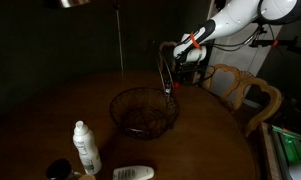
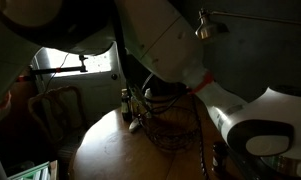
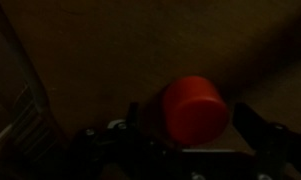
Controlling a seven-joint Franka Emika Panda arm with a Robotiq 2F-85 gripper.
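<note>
A red, round-topped object (image 3: 195,110) lies low in the wrist view, on a dark brown surface. My gripper stands open around it, one dark finger (image 3: 133,116) to its left and the other finger (image 3: 248,122) to its right. Gaps seem to show on both sides, though the dim light makes contact hard to judge. In exterior view 1 the gripper (image 1: 180,70) is at the table's far right end, close to a small red spot (image 1: 176,85). The arm hides much of exterior view 2.
A black wire basket (image 1: 145,112) stands mid-table. Nearer are a white bottle (image 1: 87,148), a pale object lying flat (image 1: 133,173) and a dark cup (image 1: 60,169). Wooden chairs (image 1: 267,105) line the right edge. Bare table lies right of the basket.
</note>
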